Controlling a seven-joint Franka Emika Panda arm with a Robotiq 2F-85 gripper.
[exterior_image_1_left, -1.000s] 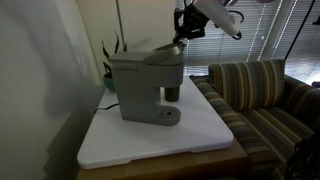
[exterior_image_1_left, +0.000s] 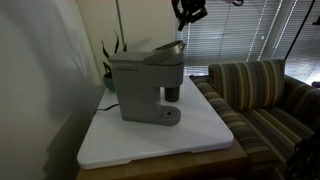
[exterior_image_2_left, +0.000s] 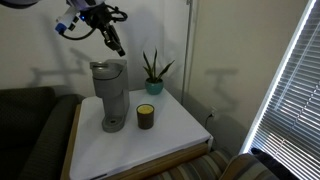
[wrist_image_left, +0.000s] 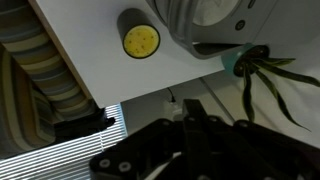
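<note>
A grey coffee maker (exterior_image_1_left: 140, 88) stands on the white table, its sloping lid (exterior_image_1_left: 165, 52) at the top. From the second exterior view, the coffee maker (exterior_image_2_left: 114, 97) has a dark mug (exterior_image_2_left: 146, 117) with a yellow inside beside it. My gripper (exterior_image_1_left: 181, 27) hangs above the coffee maker, apart from it. Seen from above in the wrist view, the coffee maker (wrist_image_left: 182, 22) and the mug (wrist_image_left: 140, 40) lie beyond the gripper. Its dark fingers look shut, with nothing visible between them. How far the lid is raised is hard to tell.
A potted plant (exterior_image_2_left: 154, 72) stands behind the coffee maker. A striped armchair (exterior_image_1_left: 250, 90) sits next to the table, with window blinds (exterior_image_1_left: 225, 40) behind. The white tabletop (exterior_image_1_left: 130, 140) is clear in front of the machine.
My gripper has risen away from the top of the coffee maker, and the arm has moved up toward the frame's upper edge. The coffee maker and mug look unmoved.
</note>
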